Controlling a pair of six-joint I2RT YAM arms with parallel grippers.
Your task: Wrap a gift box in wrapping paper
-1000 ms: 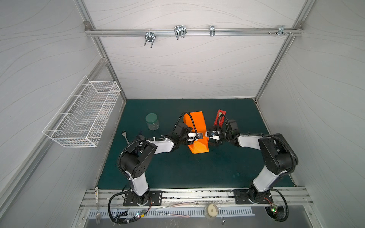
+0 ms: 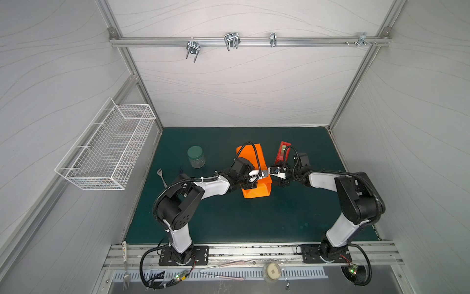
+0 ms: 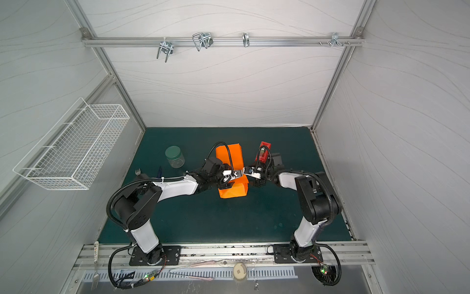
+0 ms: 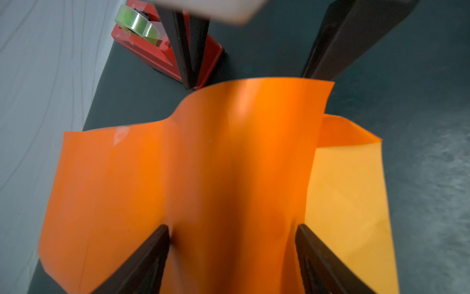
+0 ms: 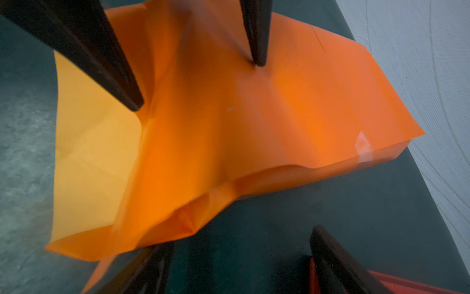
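The orange wrapping paper lies mid-table as a long wrapped shape, its box hidden inside. Its near end gapes open with a paler inner side showing. My left gripper stands open over that end, fingers apart, with paper rising beneath and between them. From the right side my right gripper reaches in, also open, its fingers apart at the edge of the paper. In the right wrist view one left fingertip presses a dent in the paper. A clear tape piece sticks on the side edge.
A red tape dispenser stands just behind my right gripper, close to the paper. To the left are a green-lidded jar and a fork. The front of the table is clear.
My left gripper has moved right across the paper, closer to the right gripper. The right one has shifted slightly right. The paper's near end has bulged and creased.
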